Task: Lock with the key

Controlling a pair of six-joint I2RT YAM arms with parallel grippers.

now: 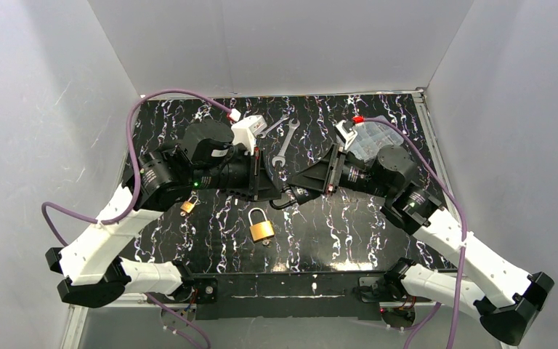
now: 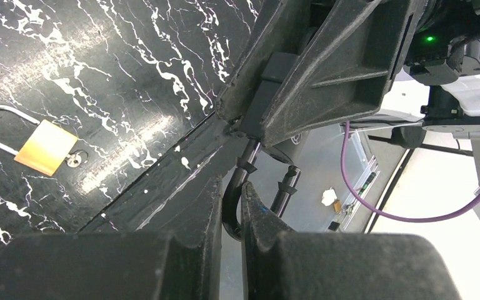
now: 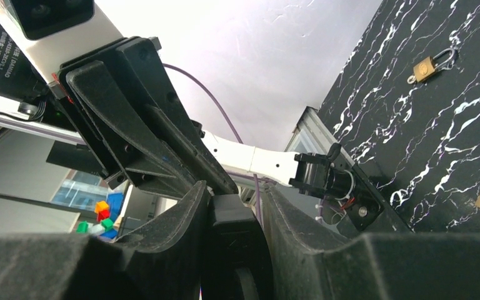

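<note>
A black padlock is held in the air between my two grippers, over the middle of the table. In the left wrist view, my left gripper is shut on its curved shackle (image 2: 234, 194). One shackle leg runs up toward the body; the other ends in a tip (image 2: 292, 178) that appears free of it. My right gripper (image 1: 299, 182) is shut on the padlock's black body (image 3: 234, 234), which shows between its fingertips in the right wrist view. The fingers hide much of the body. I cannot see a key for certain.
A brass padlock (image 1: 261, 231) lies on the black marbled table (image 1: 334, 240) just in front of the grippers. A smaller brass padlock (image 1: 188, 206) lies to its left. Two wrenches (image 1: 286, 144) and a clear compartment box (image 1: 373, 138) are behind. The front right is clear.
</note>
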